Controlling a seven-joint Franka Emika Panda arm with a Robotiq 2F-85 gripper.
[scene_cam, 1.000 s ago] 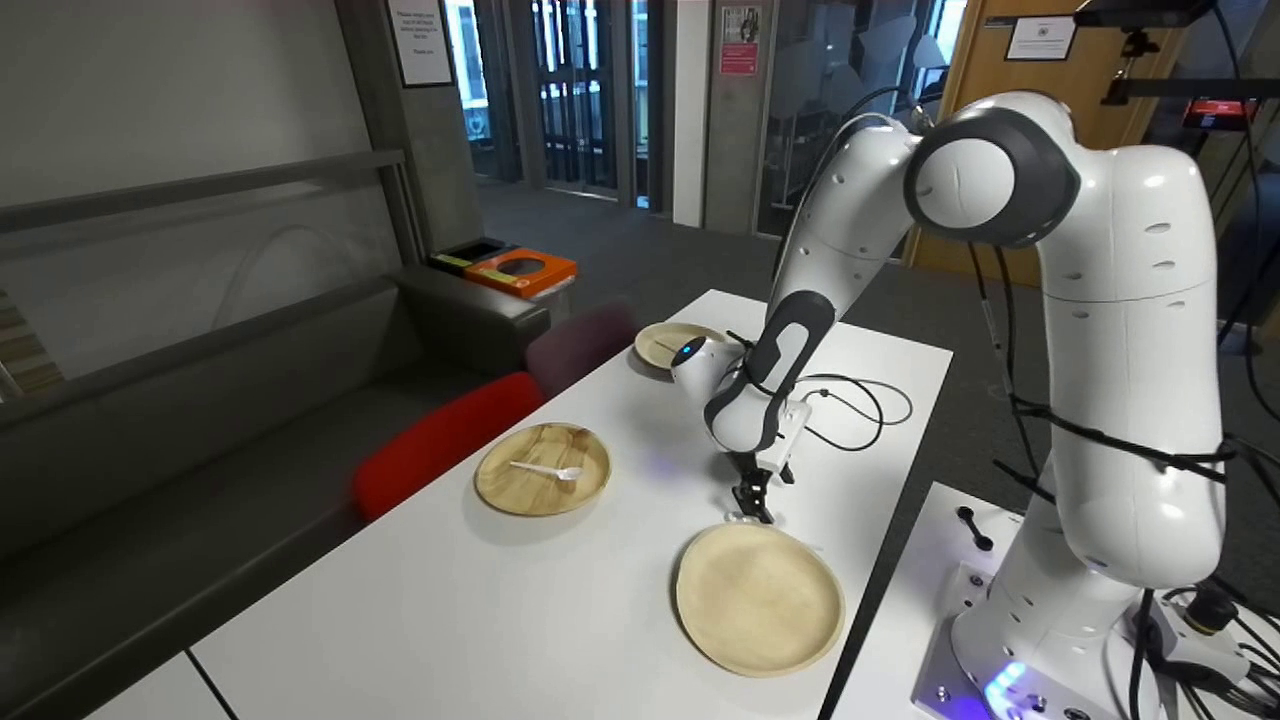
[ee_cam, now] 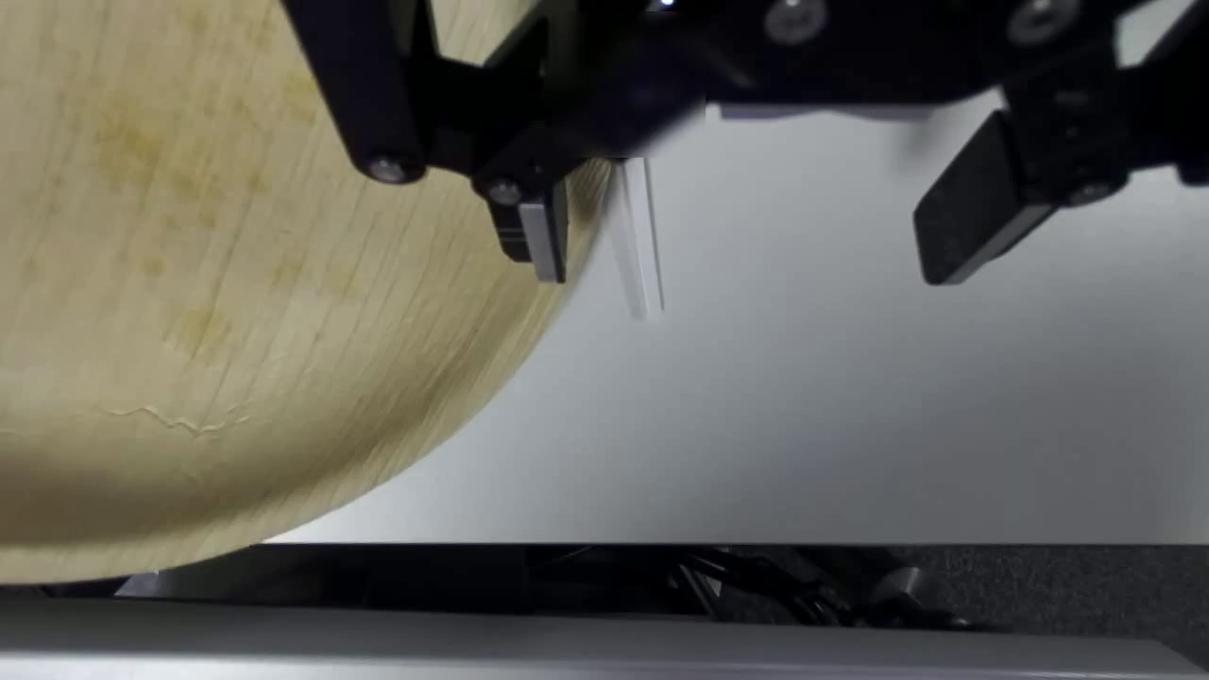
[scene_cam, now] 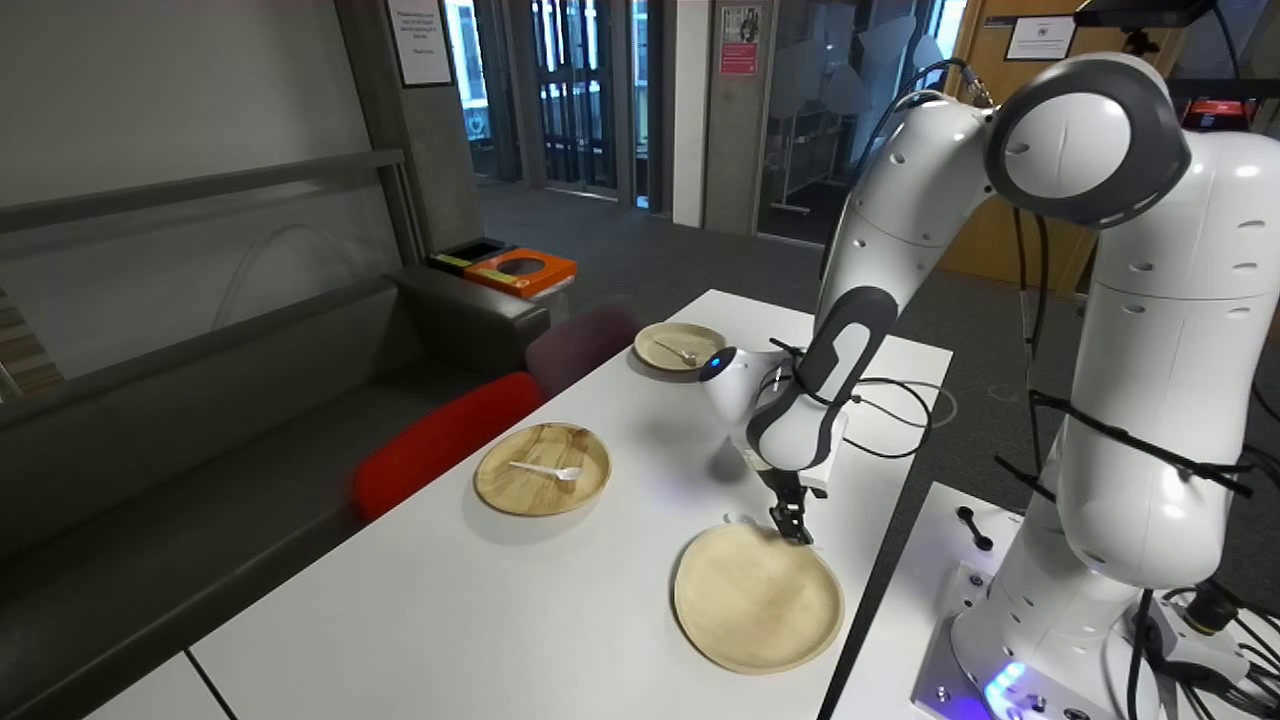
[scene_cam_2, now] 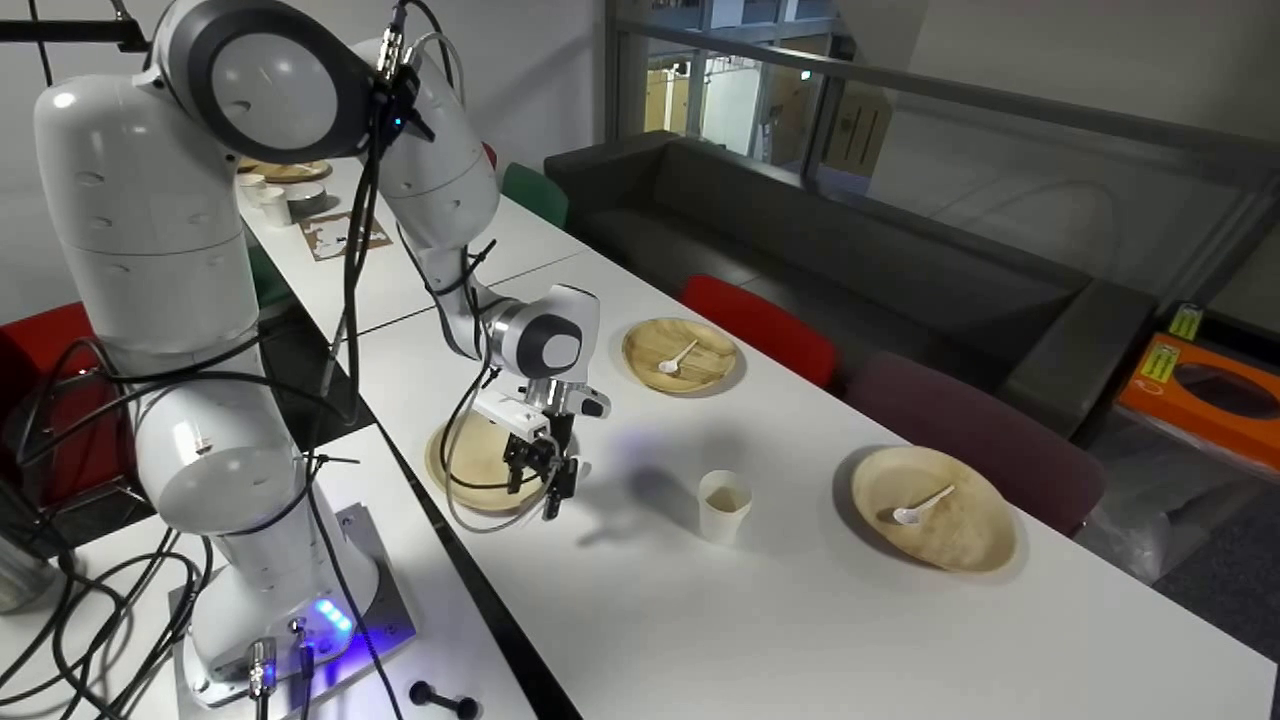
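Note:
My gripper is open, pointing down at the far rim of the near plate. In the wrist view, one finger is over the rim of this tan plate and the other finger is over bare table. A white plastic utensil's handle lies on the table between them, nearer the plate-side finger; its upper part is hidden by the gripper. In exterior view 1, its pale wider end shows left of the fingers. Nothing is held.
A wooden plate with a white spoon on it is near the red chair. Another plate with a spoon lies toward the table's far end. A white cup stands between that plate and my gripper. The front-left table is clear.
My arm has moved right in exterior view 1, carrying the gripper from near the utensil's wider end toward its handle. The two farther plates have not moved.

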